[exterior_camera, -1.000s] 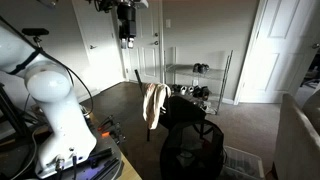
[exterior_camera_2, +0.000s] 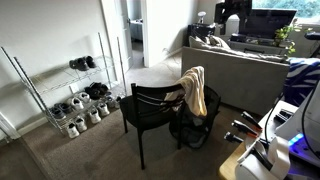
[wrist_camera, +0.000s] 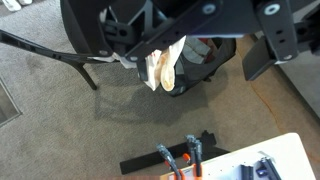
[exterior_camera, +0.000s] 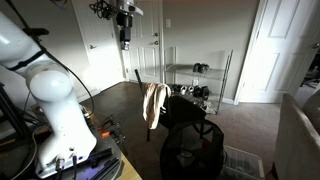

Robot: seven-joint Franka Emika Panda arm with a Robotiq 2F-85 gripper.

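A pale towel [exterior_camera: 155,102] hangs over the back of a black chair [exterior_camera_2: 150,112]; the wrist view shows part of the towel [wrist_camera: 168,66] from above. Beside the chair, a black mesh basket [exterior_camera: 193,148] stands on the floor, with some light items inside. My gripper [exterior_camera: 124,43] is high in the air, pointing down, above and to the left of the towel in exterior view 1. It is open and touches none of these things. Its dark body covers the top of the wrist view, and its fingertips are hard to make out there.
A metal rack with several shoes [exterior_camera_2: 76,103] stands by the wall. A sofa [exterior_camera: 299,135] borders the right side in exterior view 1. The arm's base is on a table [exterior_camera: 128,170] at the front. Carpet [exterior_camera_2: 75,155] lies clear before the rack.
My gripper has shifted very slightly to the left in exterior view 1. The towel, chair and basket have stayed where they were.
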